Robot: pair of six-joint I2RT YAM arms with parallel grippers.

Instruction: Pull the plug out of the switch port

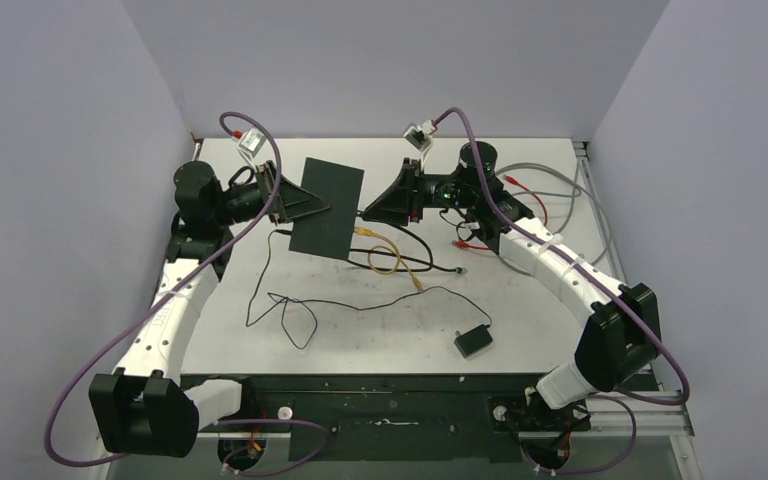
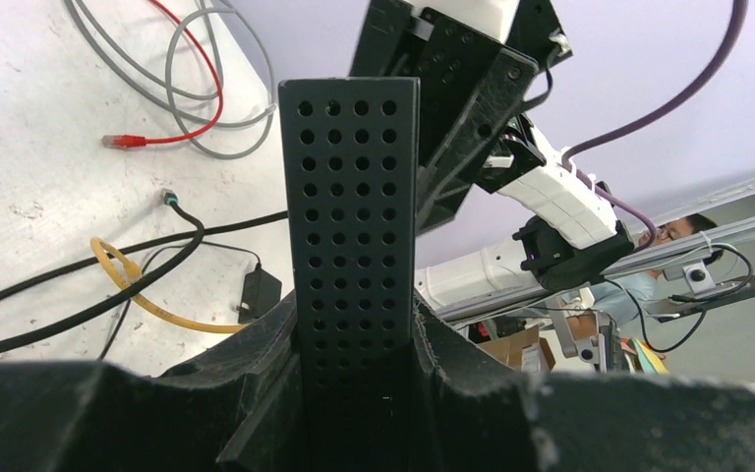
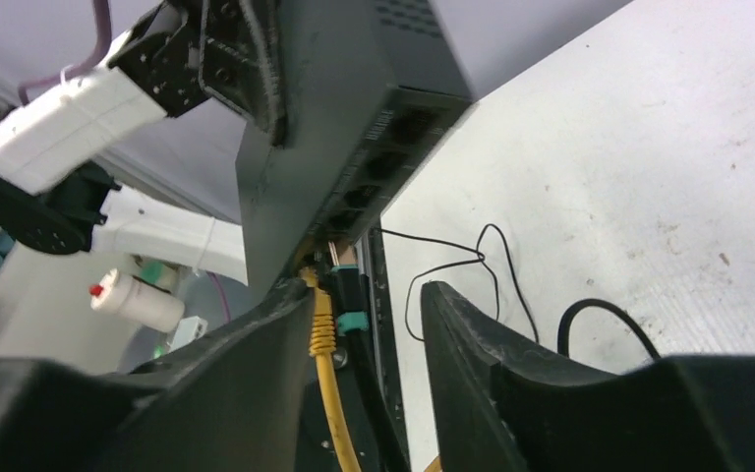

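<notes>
The dark flat switch (image 1: 327, 210) is held up over the table with my left gripper (image 1: 322, 207) shut on it. In the left wrist view its perforated side (image 2: 349, 226) stands upright between the fingers. Facing my right gripper is the row of ports. This gripper is part open, its fingers apart just short of the switch. Through the gap show a yellow cable's plug (image 3: 316, 305) at one port and a black cable's teal-marked plug (image 3: 349, 295) beside it. How far either plug sits in its port is not clear.
Black cables (image 1: 410, 260) and a yellow cable (image 1: 400, 262) hang or lie below the switch. A thin cord leads to a black power adapter (image 1: 474, 341) at the front right. Red (image 1: 532, 195) and grey cables lie at the back right. The front middle is mostly clear.
</notes>
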